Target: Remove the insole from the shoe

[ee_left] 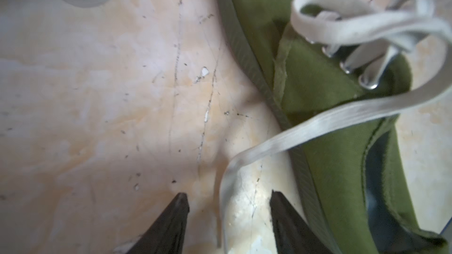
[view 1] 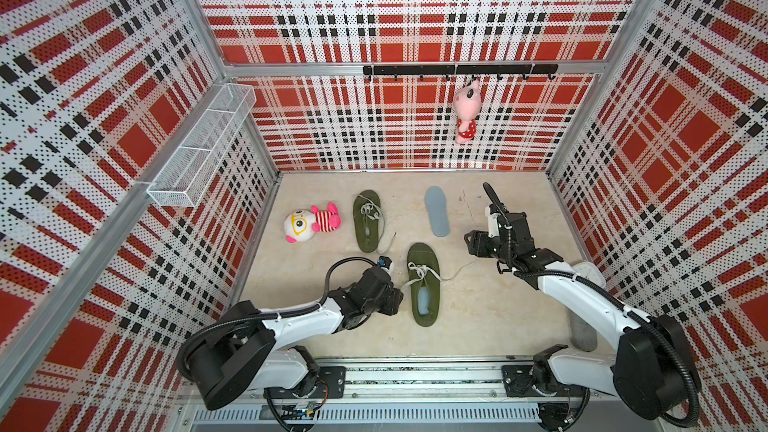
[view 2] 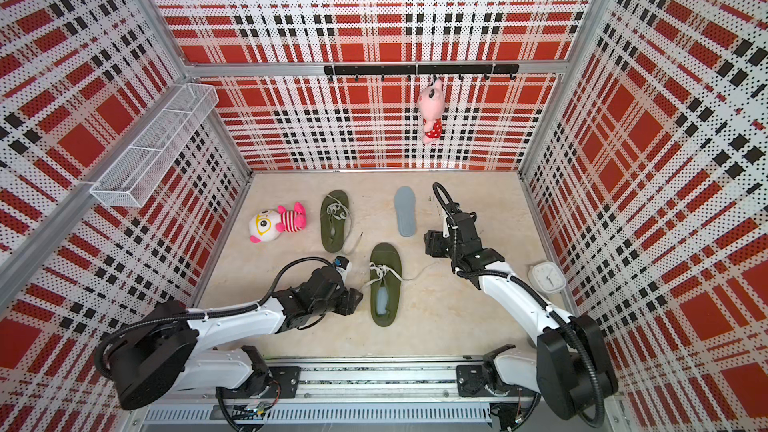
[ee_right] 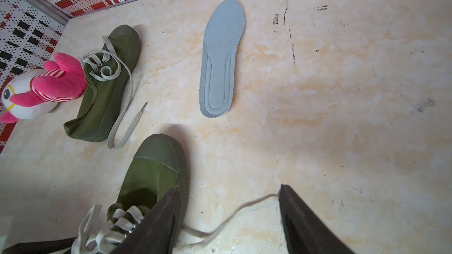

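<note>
In the front middle lies a green shoe (view 1: 425,304) with white laces, a pale blue insole (view 1: 423,297) inside it. A loose insole (ee_right: 221,56) lies flat farther back. My left gripper is low beside the front shoe's left side, fingertips apart, a white lace hanging between them and no sign of a grip on it. My right gripper hangs open above the table, right of the front shoe, with the lace on the table below.
A second green shoe (view 1: 367,220) and a pink-and-white plush toy (view 1: 301,225) sit at the back left. A pink plush (view 1: 467,104) hangs on the back wall. A grey mat-like object is at the far right.
</note>
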